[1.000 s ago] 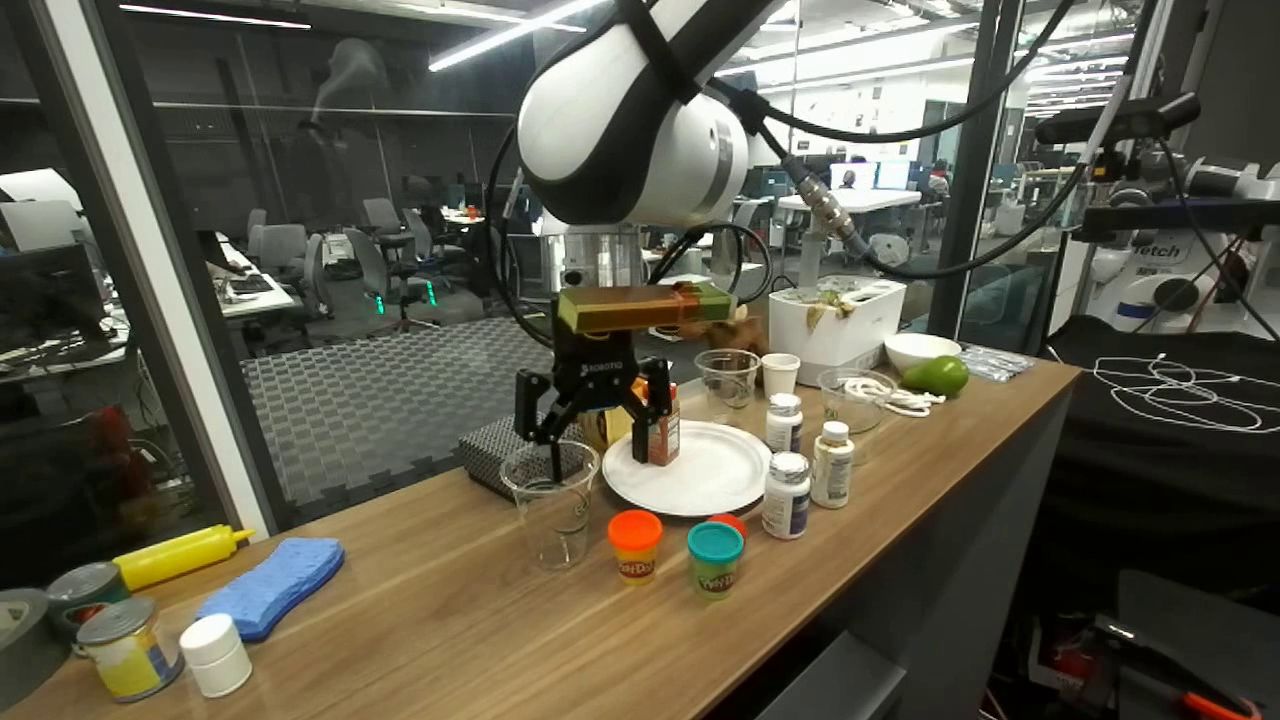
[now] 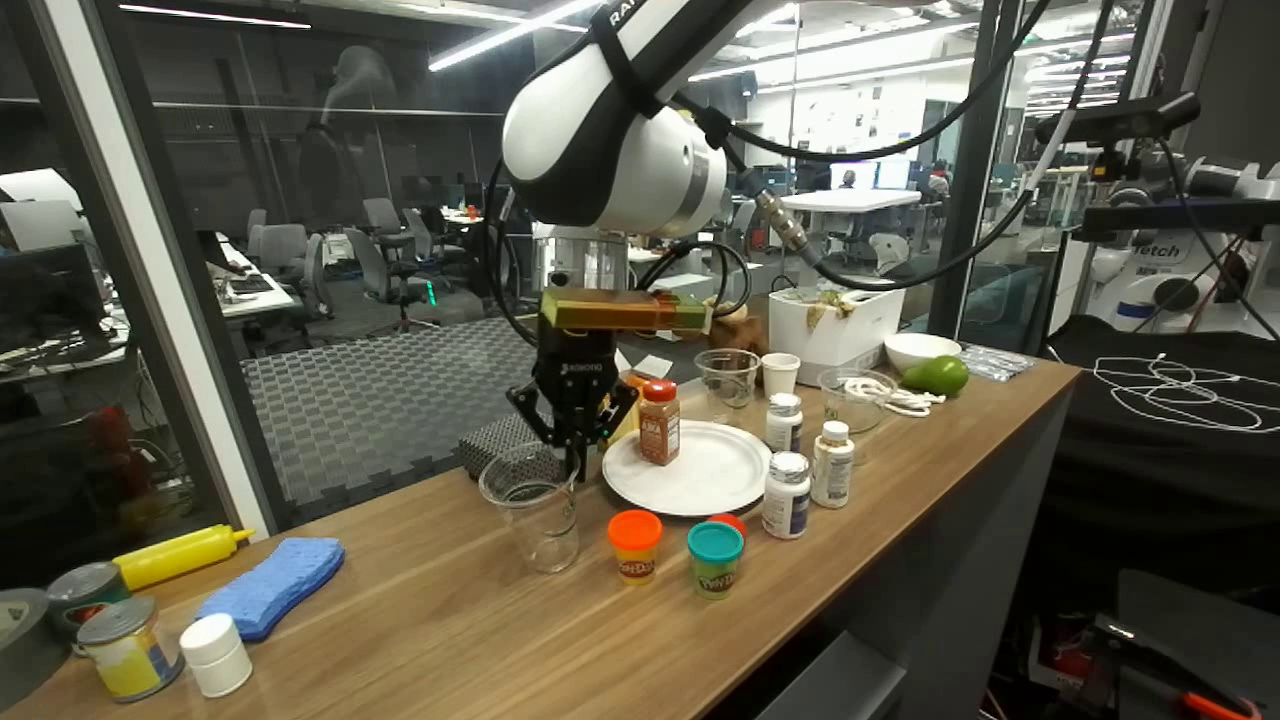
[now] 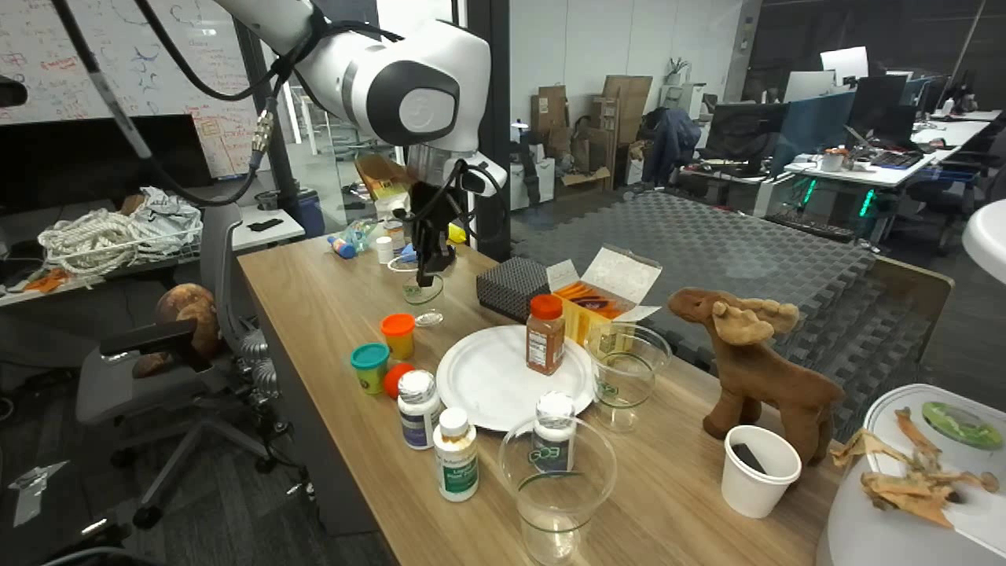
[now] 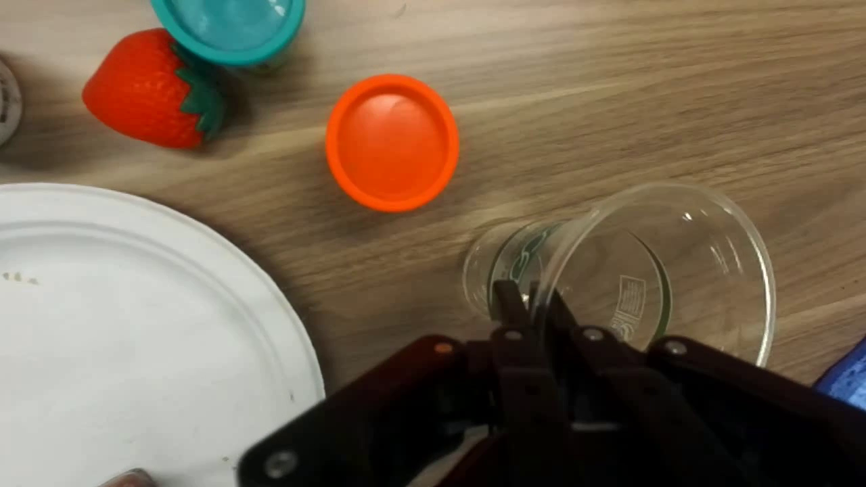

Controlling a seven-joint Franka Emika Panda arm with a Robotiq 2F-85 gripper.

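Note:
A clear plastic cup leans over to the left in exterior view 1, its base at or close to the table. My gripper is shut on the cup's rim, at the side nearest the plate. In the wrist view the fingertips of my gripper pinch the wall of the clear cup, one finger inside and one outside. The cup's mouth faces up toward the camera, and it looks empty. Exterior view 2 has the cup below the dark fingers, partly hard to make out.
An orange-lidded tub stands close to the cup, with a teal-lidded tub and a toy strawberry beyond. The white plate carries a red-capped spice jar. Table left of the cup is clear as far as a blue sponge.
The fingers have gone from apart to shut on the cup's rim. My gripper has shifted slightly left in exterior view 1, and the cup, upright before, now tilts left.

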